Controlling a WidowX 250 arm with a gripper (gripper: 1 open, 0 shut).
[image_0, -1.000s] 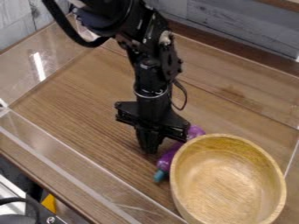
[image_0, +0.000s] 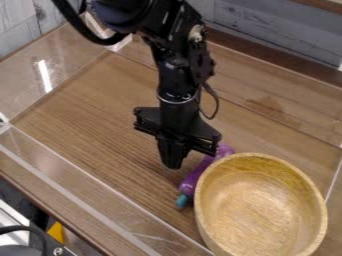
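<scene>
My black gripper (image_0: 174, 152) points down over the middle of the wooden table, just left of a purple object (image_0: 199, 175) with a teal tip. Its fingertips are small and dark, so how far apart they stand is hard to tell; nothing is clearly held. The purple object lies on the table, partly hidden behind the left rim of a large tan bowl (image_0: 261, 208).
The wooden table (image_0: 80, 120) is clear to the left and behind the gripper. A clear plastic edge runs along the left and front. Grey walls stand at the back.
My gripper has moved slightly up, away from the tabletop. The purple object and the bowl look unmoved.
</scene>
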